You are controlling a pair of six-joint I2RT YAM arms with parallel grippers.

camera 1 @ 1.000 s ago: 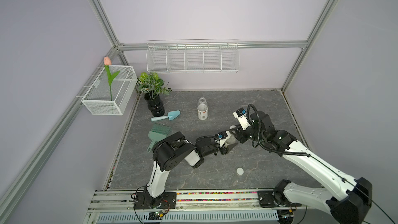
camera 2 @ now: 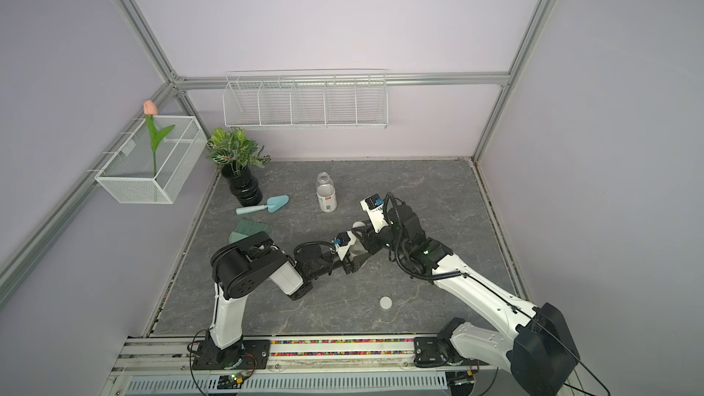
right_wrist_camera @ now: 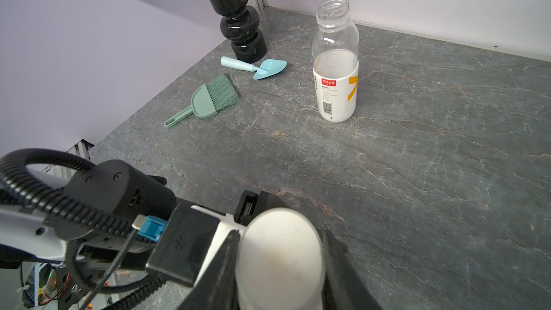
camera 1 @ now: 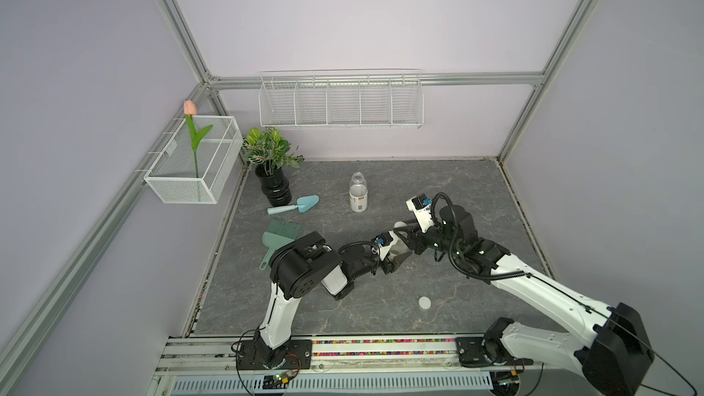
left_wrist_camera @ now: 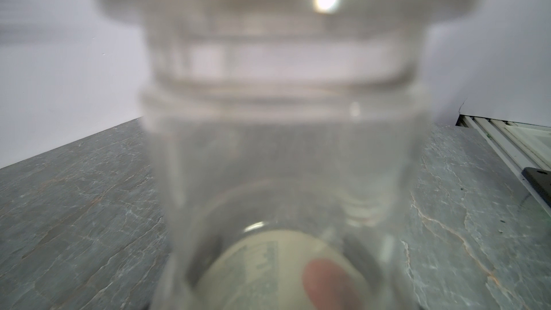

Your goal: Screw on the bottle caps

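My left gripper (camera 1: 396,256) is shut on a clear bottle (left_wrist_camera: 287,149), which fills the left wrist view; the fingers themselves are hidden there. At the bottle's top, my right gripper is shut on a white cap (right_wrist_camera: 279,255), one dark finger on each side. Whether the cap's threads are engaged cannot be seen. A second bottle (right_wrist_camera: 335,71), clear above a white label, stands upright with its mouth uncovered. Another white cap (camera 1: 425,303) lies flat on the table near the front.
Toward the left lie a green brush (right_wrist_camera: 209,100) and a blue trowel (right_wrist_camera: 261,67), near a black vase (right_wrist_camera: 241,23) with a plant. Wire baskets (camera 1: 341,106) hang on the back and left walls. The table's right back is clear.
Both grippers have shifted slightly left together, carrying the held bottle and its white cap along. The standing bottle and the loose cap are where they were.
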